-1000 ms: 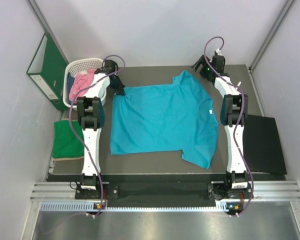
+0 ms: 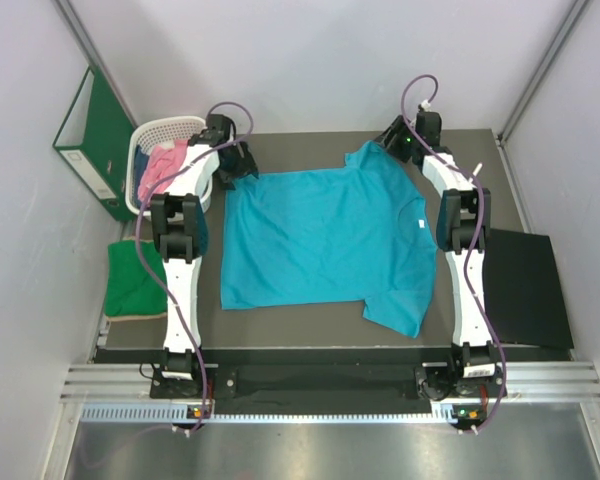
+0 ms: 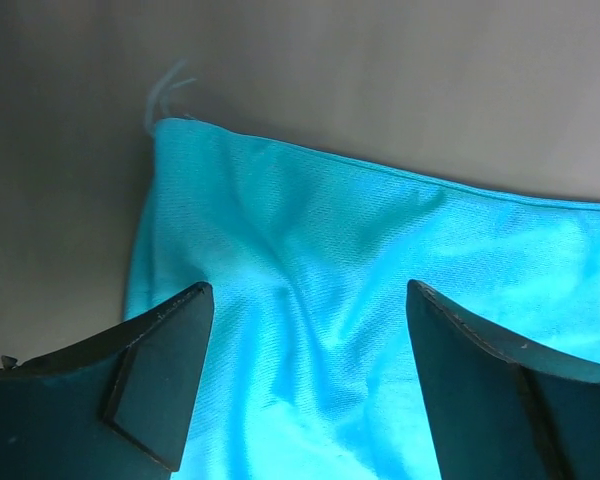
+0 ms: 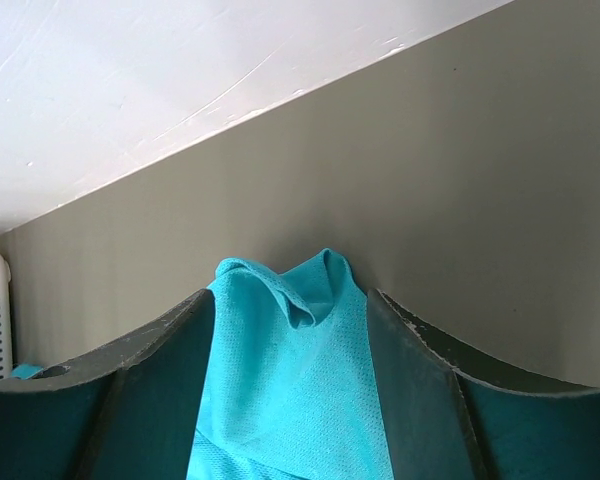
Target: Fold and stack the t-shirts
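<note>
A blue t-shirt (image 2: 320,235) lies spread over the middle of the table, its lower right corner sticking out toward the front. At its back left corner my left gripper (image 2: 243,172) stands open; in the left wrist view the shirt's hemmed edge (image 3: 380,170) shows beyond the parted fingers. My right gripper (image 2: 395,143) is part open by the back right corner. In the right wrist view a folded-over tip of blue cloth (image 4: 300,300) shows in the gap between its fingers, not pinched. A folded green cloth (image 2: 134,280) rests at the left.
A white basket (image 2: 160,132) holding pink and dark clothes stands at the back left, close to the left arm. Beside it leans a green binder (image 2: 95,145). A black panel (image 2: 525,290) lies at the right. The white wall bounds the table's back edge.
My left gripper has opened from shut at the shirt's back left corner. My right gripper has moved slightly left, and its fingers have come closer together. The shirt looks unmoved.
</note>
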